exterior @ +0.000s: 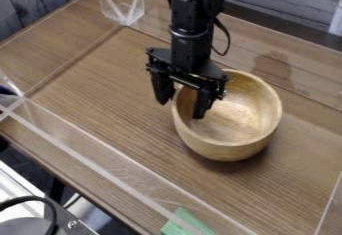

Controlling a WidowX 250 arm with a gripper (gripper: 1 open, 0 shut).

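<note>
A wide, light tan bowl point(238, 129) sits on the wooden table, right of centre. My black gripper point(182, 91) hangs over the bowl's back-left part with its fingers spread open. One finger is at or just outside the left rim and the other reaches down inside the bowl. Whether either touches the bowl cannot be told.
The table point(94, 99) is clear to the left of the bowl. Clear plastic panels stand along its left side and at its back-left corner. A green piece point(187, 223) lies at the front edge. A grey wooden wall stands behind.
</note>
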